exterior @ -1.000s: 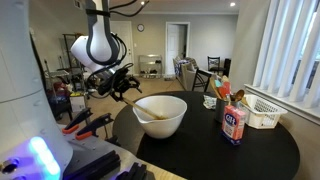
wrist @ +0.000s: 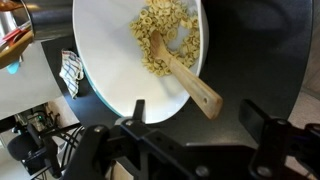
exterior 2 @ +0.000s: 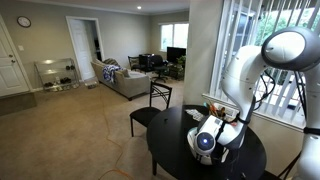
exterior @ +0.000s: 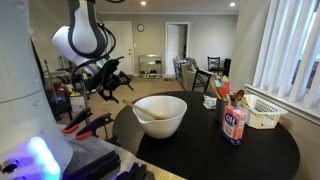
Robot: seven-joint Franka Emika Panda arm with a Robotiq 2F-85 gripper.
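A large white bowl stands on the round black table, and a light wooden spoon leans over its rim. In the wrist view, the head of the spoon rests among pale, ring-like pieces of food inside the bowl. Its handle crosses the rim, with the end pointing toward my gripper. The fingers stand wide open, one finger to each side of the handle's end, touching neither side. From outside, my gripper hangs above and left of the bowl.
A red-and-white container and a holder with utensils stand right of the bowl. Behind them sits a white basket. Bare black tabletop lies in front. A chair stands beside the table.
My gripper has drawn up and left, away from the bowl. The spoon's handle end, earlier reaching up near the gripper, now shows lower and apart from it. The bowl stays put.
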